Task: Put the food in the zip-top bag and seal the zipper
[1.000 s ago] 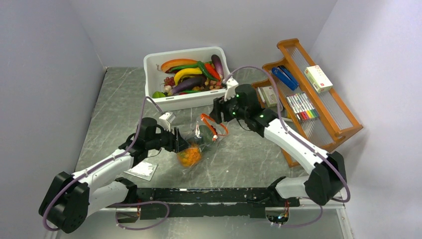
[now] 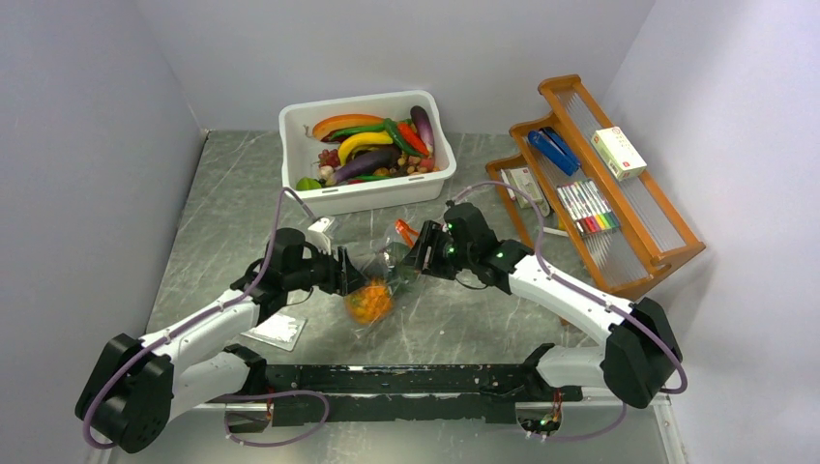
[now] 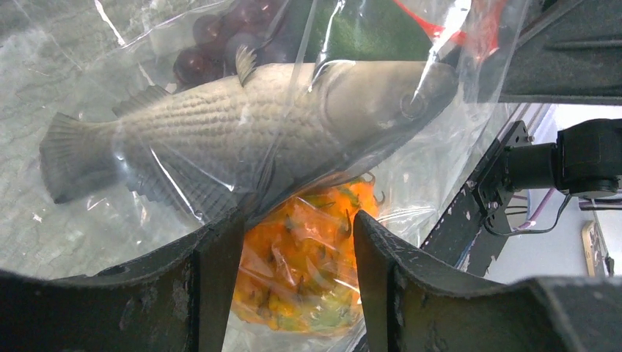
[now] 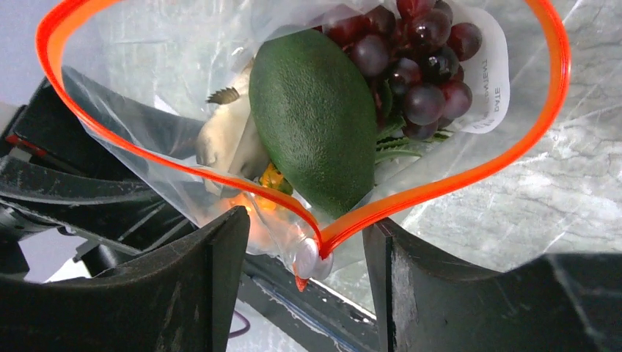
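The clear zip bag [image 2: 369,302] with orange zipper rim [image 4: 469,172] lies between the arms, holding a fish [image 3: 279,125], grapes [image 4: 425,103], a green avocado-like item [image 4: 308,121] and orange peppers [image 3: 301,264]. My left gripper is part open beside the bag's side, above the peppers. My right gripper is part open at the bag's mouth, the zipper's end corner with its slider between its fingers; whether it touches them I cannot tell.
A white bin [image 2: 363,203] of toy produce stands at the back. A wooden rack [image 2: 658,242] with markers and boxes is at the right. A white packet [image 2: 278,333] lies front left.
My right gripper has moved down and toward the bag, now over its orange-rimmed mouth. The left arm appears unchanged.
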